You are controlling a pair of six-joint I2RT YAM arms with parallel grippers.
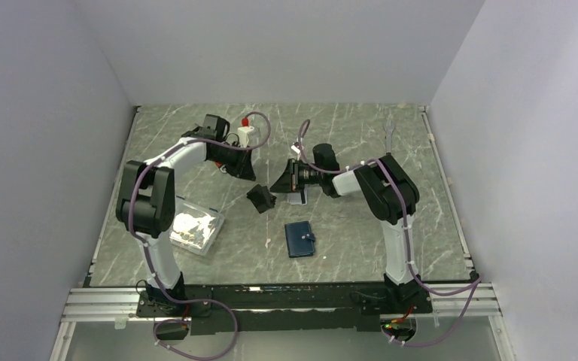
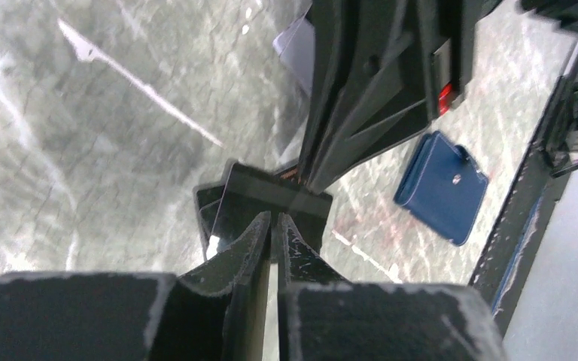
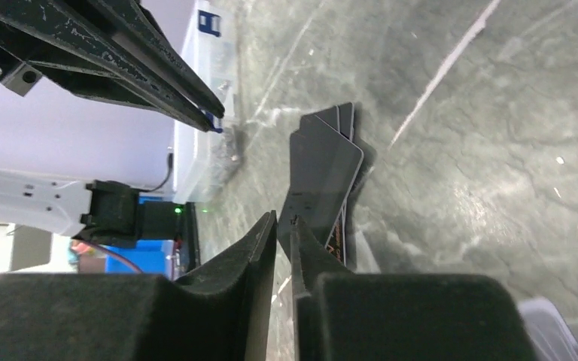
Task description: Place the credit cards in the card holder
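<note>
A small fanned stack of black cards [image 1: 261, 199] lies on the table between my two arms. In the left wrist view the top black card [image 2: 267, 199] covers most of the others. My left gripper is shut, nothing visible between its fingers, its tips above the stack. My right gripper has a narrow gap between its fingers and holds nothing that I can see; its tips are close to the stack's edge. Nearer the front of the table is the navy card holder [image 1: 299, 239], closed. White cards [image 1: 297, 198] lie partly hidden beneath the right gripper.
A clear plastic box [image 1: 196, 227] stands at the left, near the left arm. Small red-and-white items [image 1: 245, 122] are behind the left gripper. Bare table surrounds the card holder, and the right side is mostly free.
</note>
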